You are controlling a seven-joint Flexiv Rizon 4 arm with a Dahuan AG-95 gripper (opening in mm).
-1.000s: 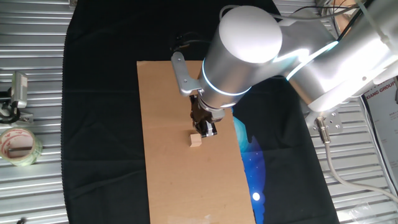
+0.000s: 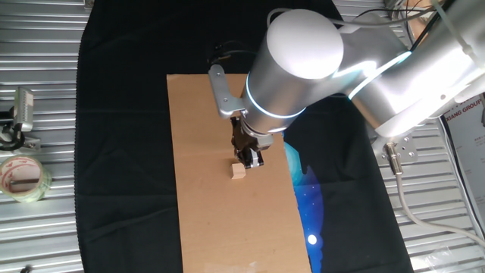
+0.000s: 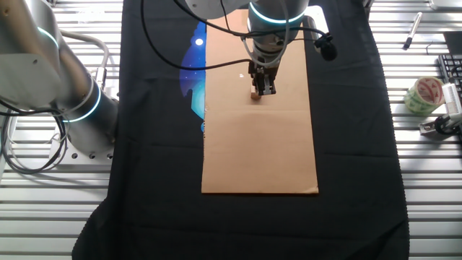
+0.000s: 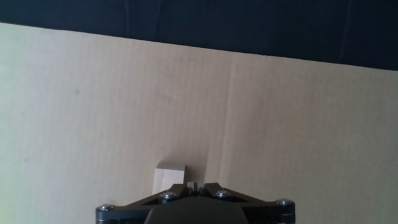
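Observation:
A small light wooden block [image 2: 238,171] lies on the brown cardboard sheet [image 2: 216,227]. My gripper is shut, with nothing showing between its fingertips, which meet in the wrist view. There the block [image 4: 169,178] sits just left of the fingertips, its lower part hidden behind the black finger linkage. Seen in exterior view 2, the gripper [image 3: 265,89] reaches down close beside the block [image 3: 255,94] and partly covers it. Whether gripper and block touch I cannot tell.
Black cloth [image 2: 125,152] surrounds the cardboard. A blue printed sheet [image 2: 309,205] borders one long side. A tape roll [image 2: 25,179] rests on the slatted metal table, well away from the arm. Much of the cardboard is bare.

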